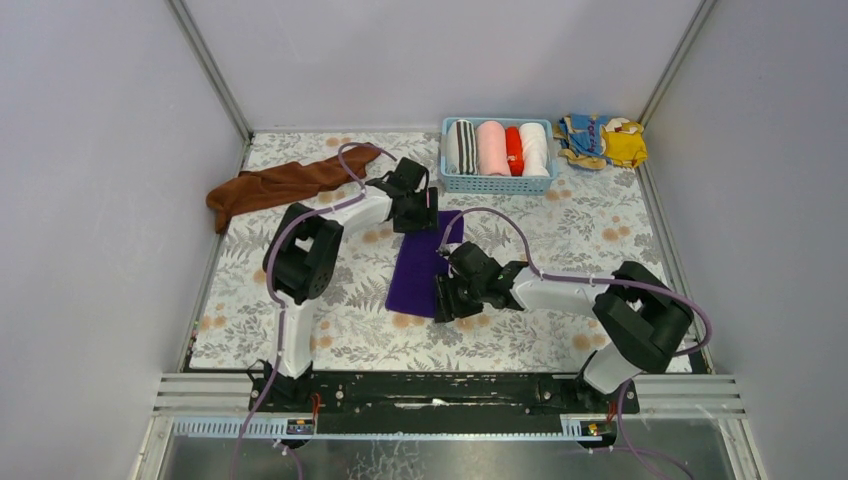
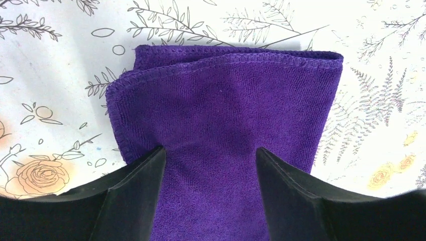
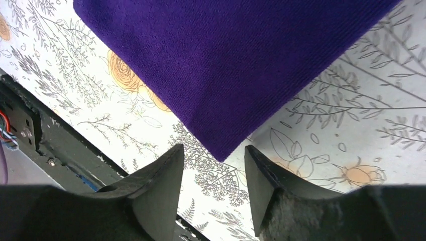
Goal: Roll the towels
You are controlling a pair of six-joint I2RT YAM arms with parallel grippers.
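Observation:
A folded purple towel [image 1: 414,270] lies flat in the middle of the table, its long side running front to back. In the left wrist view my left gripper is over one end of the towel [image 2: 224,105], fingers apart, with the folded hem in sight beyond them. My right gripper stands open at the towel's front corner [image 3: 218,140], one finger to each side of the tip.
A blue basket [image 1: 494,184] at the back holds several rolled towels. A brown cloth [image 1: 265,188] lies at back left, folded blue and yellow cloths [image 1: 600,142] at back right. The side areas are fairly clear.

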